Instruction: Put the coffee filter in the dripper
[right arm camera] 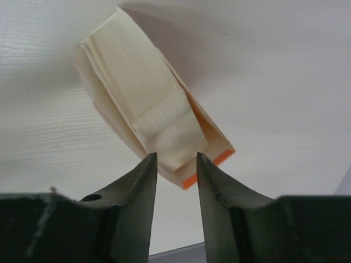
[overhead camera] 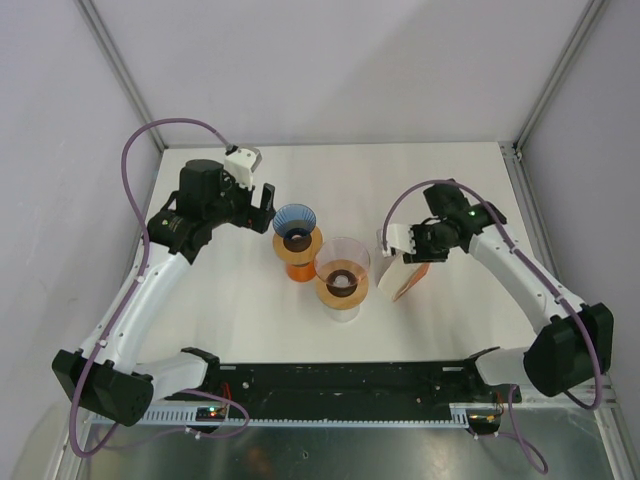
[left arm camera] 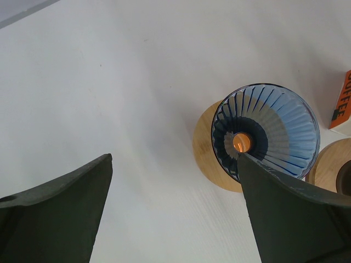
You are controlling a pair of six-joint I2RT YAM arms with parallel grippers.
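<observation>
A bundle of white paper filters (right arm camera: 140, 82) in an open holder with orange edges lies on the table, under my right gripper (overhead camera: 410, 250); in the right wrist view it is just beyond the fingertips, which stand part open, apparently empty. A blue ribbed dripper (left arm camera: 290, 126) on a wooden stand (left arm camera: 205, 159) is at the centre, beside a pinkish clear dripper (overhead camera: 343, 255) on a second stand. My left gripper (overhead camera: 262, 205) hangs open and empty to the upper left of the blue dripper.
An orange-and-white box marked COFFEE (left arm camera: 343, 104) stands by the blue dripper in the left wrist view. The table's left side and back are clear.
</observation>
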